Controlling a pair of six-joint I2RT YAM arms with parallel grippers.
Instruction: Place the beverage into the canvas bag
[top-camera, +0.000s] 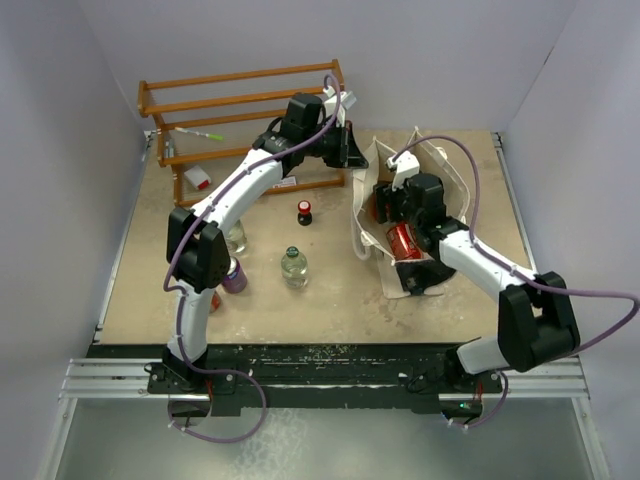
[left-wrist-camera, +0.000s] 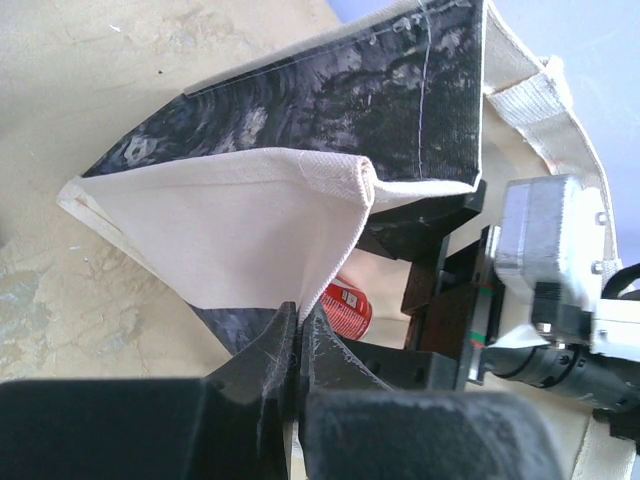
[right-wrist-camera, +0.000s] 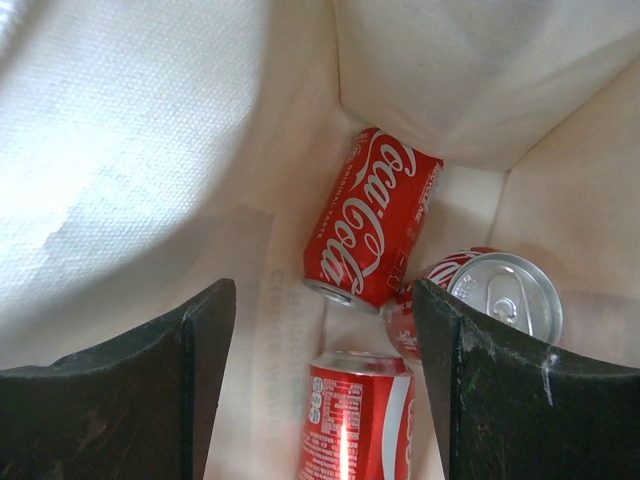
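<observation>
The canvas bag stands open at the right of the table. My right gripper is down inside it, part open, fingers above several red cola cans: one lying at the back, one tilted at right, one in front. Nothing shows between its fingertips. My left gripper is shut at the bag's upper left edge; in the left wrist view its fingertips lie against the pale canvas flap, and whether fabric is pinched cannot be seen clearly.
A clear bottle, small dark bottle, purple can and other items stand left of the bag, partly under my left arm. A wooden rack stands at the back. The front middle of the table is clear.
</observation>
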